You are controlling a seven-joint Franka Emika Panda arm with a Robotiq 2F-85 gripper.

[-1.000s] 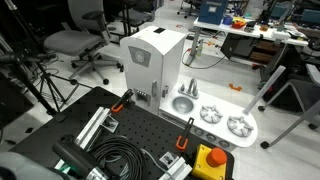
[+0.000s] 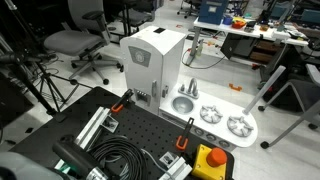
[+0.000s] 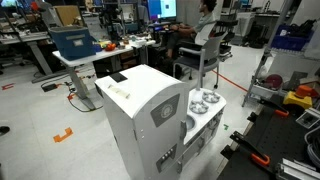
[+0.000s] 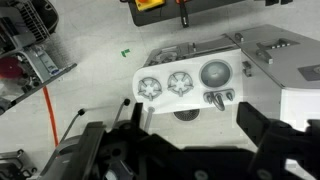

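Observation:
A white toy kitchen stands beyond the dark table. It has a tall cabinet [image 2: 153,66], a small round sink [image 2: 183,105] with a faucet [image 2: 193,88], and two burners [image 2: 240,126]. From above, the wrist view shows the stovetop with two burners [image 4: 148,88], the grey sink basin [image 4: 215,73], and the cabinet [image 4: 303,112] at the right edge. My gripper is open over the kitchen and the floor, its dark fingers wide apart. Nothing shows between them. The exterior views do not show the fingertips clearly.
A red emergency button on a yellow box [image 2: 211,160] sits at the table's front right. Coiled black cable [image 2: 120,157] lies on the table, with orange-handled clamps [image 2: 183,143] along its edge. An office chair [image 2: 78,38] stands behind, amid open pale floor [image 2: 230,75].

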